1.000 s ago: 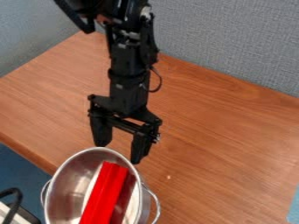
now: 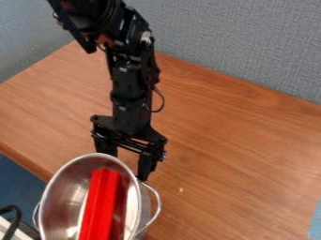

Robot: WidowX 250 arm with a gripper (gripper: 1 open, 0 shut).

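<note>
My black gripper (image 2: 126, 155) hangs over the wooden table, just behind a steel pot (image 2: 66, 202) with two side handles at the bottom left. Its lower end reaches the pot's back rim; whether it touches the rim I cannot tell. The fingers appear apart, with nothing visible between them. A long red object (image 2: 100, 208) lies inside the pot.
Bare wooden table (image 2: 238, 150) fills the right and back. A grey textured wall (image 2: 238, 47) stands behind. At the lower left are the table's edge and a black cable (image 2: 13, 217).
The pot and its red object have shifted left. My gripper has moved slightly left and down.
</note>
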